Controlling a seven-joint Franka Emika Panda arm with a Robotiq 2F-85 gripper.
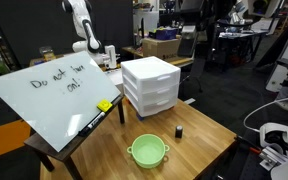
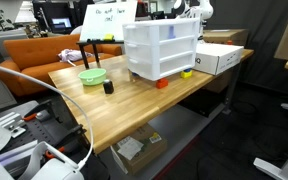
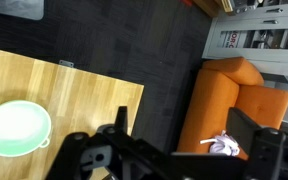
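A light green two-handled bowl [image 1: 148, 151] rests on the wooden table; the wrist view shows the bowl [image 3: 17, 128] at the left edge. To its right stands a small black object [image 1: 179, 131]. A tilted whiteboard [image 1: 54, 95] carries handwriting, with a yellow eraser [image 1: 104, 105] near its lower right edge. My gripper is high up beyond the table's edge, its dark fingers spread apart, with only floor and sofa showing between them. In exterior view 1 it can barely be made out.
White stacked drawers [image 1: 151, 86] stand at the table's back. Beside them are a red block [image 2: 162, 84], a yellow block [image 2: 187, 74] and a white box [image 2: 214, 57]. An orange sofa [image 3: 209, 100] lies past the table. The front of the tabletop [image 2: 134, 103] is clear.
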